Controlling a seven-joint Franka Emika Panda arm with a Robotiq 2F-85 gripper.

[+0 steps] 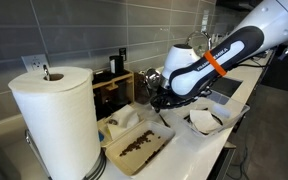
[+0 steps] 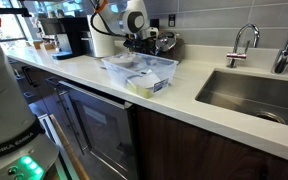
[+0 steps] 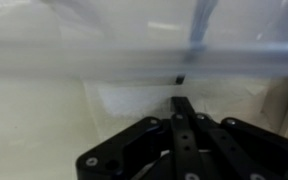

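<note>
My gripper hangs low over the counter, between a shallow white tray and a clear plastic bin. In the wrist view the gripper is shut, and I see nothing held between its fingers. Brown pieces lie scattered in the shallow tray. White material sits inside the clear bin. A blurred translucent edge crosses the wrist view just ahead of the fingertips; whether they touch it I cannot tell.
A large paper towel roll stands at the left. Behind the tray is a wooden-edged box with items in it, near the tiled wall. In the second exterior view, open counter stretches towards a sink.
</note>
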